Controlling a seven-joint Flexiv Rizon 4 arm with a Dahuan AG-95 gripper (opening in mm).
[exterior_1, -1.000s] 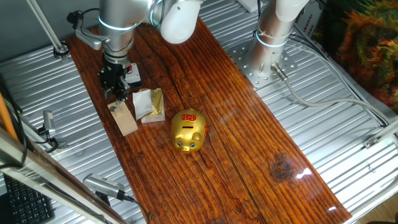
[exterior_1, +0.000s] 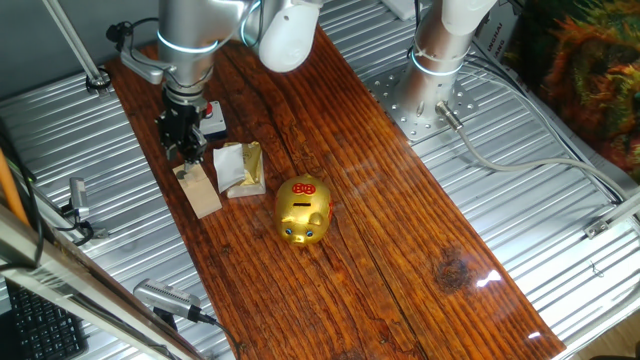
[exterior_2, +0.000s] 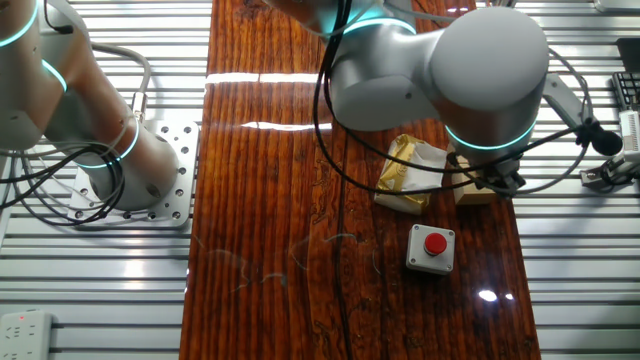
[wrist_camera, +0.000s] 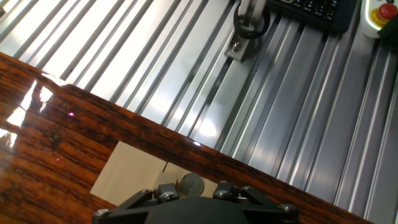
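A pale wooden block (wrist_camera: 127, 171) with a thin dark slot lies near the table edge, partly hidden behind my fingers in the wrist view. A round silver coin (wrist_camera: 191, 185) shows at the block, with its face towards the camera. My gripper is over the block's near part, its fingertips apart on either side of the coin; a gap shows beside the coin. In exterior view 1 the fingers are above the block's (exterior_1: 198, 191) far end. A golden piggy bank (exterior_1: 304, 212) with a slot on its back stands on the table, right of the block.
Beside the block lies a gold-and-white packet (exterior_1: 239, 167). A grey box with a red button (exterior_2: 432, 248) sits close by. The table's (exterior_1: 400, 260) right side is clear. Beyond its edge runs a ribbed metal surface (wrist_camera: 186, 74).
In exterior view 1 my gripper has shifted very slightly left over the block's far end. The block, packet and piggy bank have stayed in place.
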